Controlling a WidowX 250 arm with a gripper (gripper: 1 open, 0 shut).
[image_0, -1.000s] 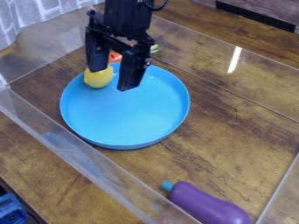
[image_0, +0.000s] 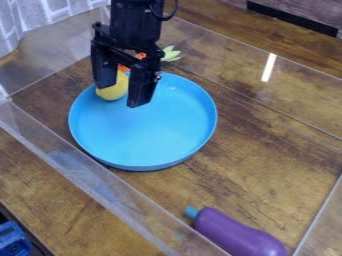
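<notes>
My black gripper (image_0: 123, 75) hangs over the upper left of a blue plate (image_0: 147, 126), open, its two fingers apart around a yellow object (image_0: 110, 93) on the plate's back left, which it partly hides. Whether the fingers touch it is unclear. Behind the gripper, an orange and green vegetable-like item (image_0: 168, 53) is partly hidden.
A purple eggplant (image_0: 237, 233) lies at the front right on the wooden surface (image_0: 267, 140). A blue item (image_0: 11, 240) shows at the bottom left corner. Clear plastic walls border the area. The right middle is clear.
The gripper has moved somewhat left and down toward the yellow object, covering more of it. The plate and eggplant are unchanged.
</notes>
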